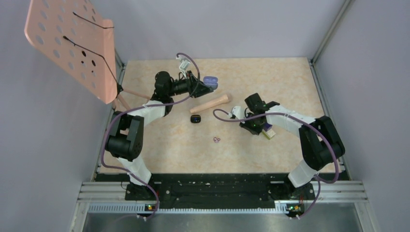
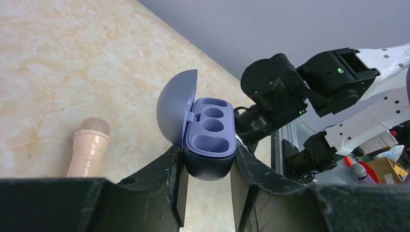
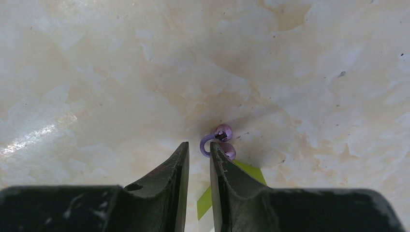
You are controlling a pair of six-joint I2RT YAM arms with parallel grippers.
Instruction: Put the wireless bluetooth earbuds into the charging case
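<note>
My left gripper is shut on the open purple charging case [image 2: 210, 130], held aloft with its empty-looking slots facing the camera; in the top view it [image 1: 210, 83] is at upper middle. My right gripper is low over the table, part open, beside small purple earbud-like pieces [image 3: 223, 132] joined by a curved purple band, just beyond its fingertips; whether they touch cannot be told. Two small pink pieces [image 1: 216, 139] lie in the middle of the table.
A peach microphone-like cylinder [image 1: 210, 103] and a small black box [image 1: 195, 119] lie between the arms. A yellow-green block [image 1: 269, 134] is under the right gripper. The front of the table [image 1: 203, 159] is clear.
</note>
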